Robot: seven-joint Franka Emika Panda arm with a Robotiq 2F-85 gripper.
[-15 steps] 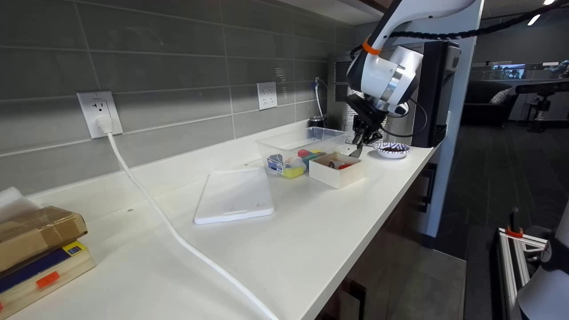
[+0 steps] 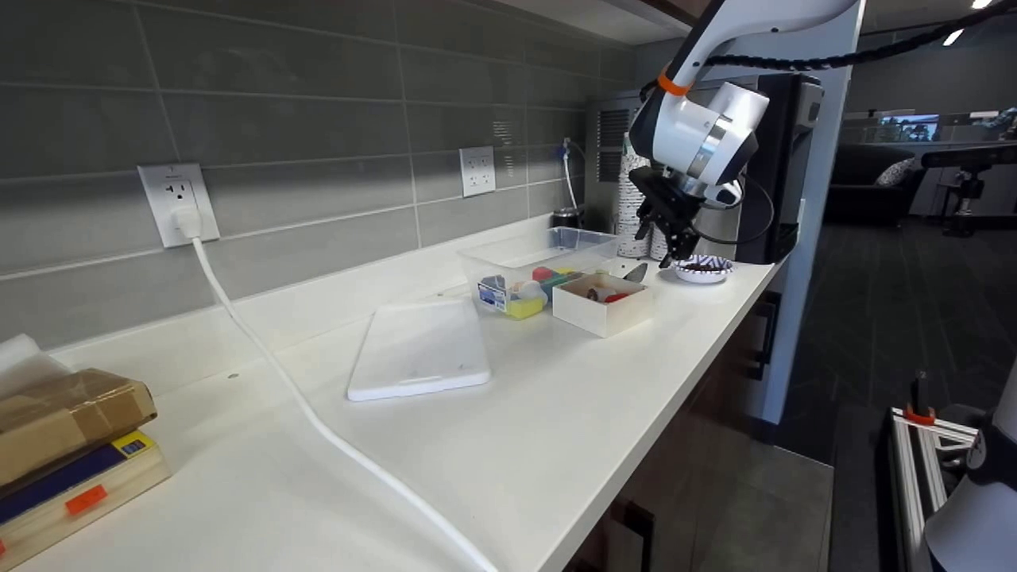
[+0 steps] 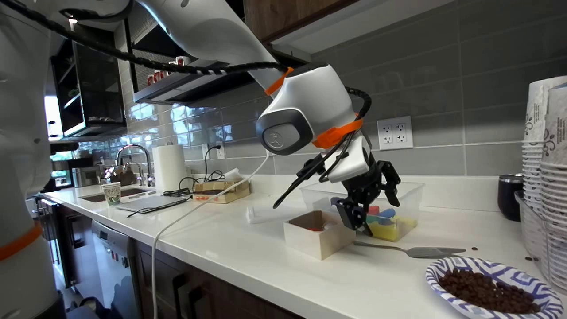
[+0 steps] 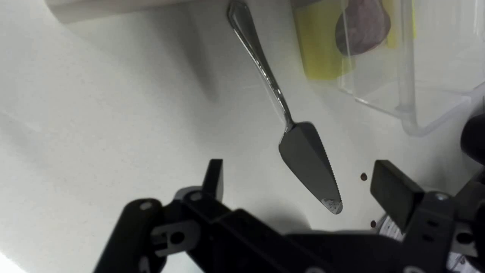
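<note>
A silver cake server (image 4: 309,154) lies on the counter, its serrated blade towards the bowl and its handle end beside the white box (image 3: 319,242). Over the server, my gripper stands open. The wrist view puts the blade between the two spread fingers, not touching either; in exterior view 2 the gripper (image 3: 380,215) is above the counter, in front of the clear bin (image 3: 412,207). A patterned bowl (image 3: 491,266) of dark brown beans or pellets sits nearer that camera. From exterior view 1, only part of the server (image 2: 636,272) shows behind the box.
Inside the clear bin are yellow, red and blue items. A few dark bits (image 4: 363,176) are scattered near the blade tip. Stacked paper cups (image 3: 553,159) and a black tumbler (image 3: 511,196) stand to the right. Past the box, a white board (image 2: 419,348) lies flat on mostly clear counter.
In exterior view 1, my gripper has shifted a little to the right. The server, bin and bowl look about the same.
</note>
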